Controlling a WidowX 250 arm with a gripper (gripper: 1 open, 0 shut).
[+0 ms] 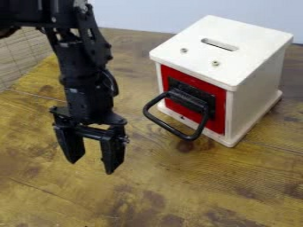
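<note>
My black gripper (91, 152) hangs at the left over the wooden table, open with nothing between its two fingers. To its right stands a white box (254, 84) with a slot and two screws on top and a red front panel (213, 123). A black looped handle (166, 124) sticks out from that panel toward my gripper, apart from it.
The wooden table (178, 191) is clear in front of the box and below the arm. A woven mat or panel (18, 58) is at the back left, and a pale wall is behind.
</note>
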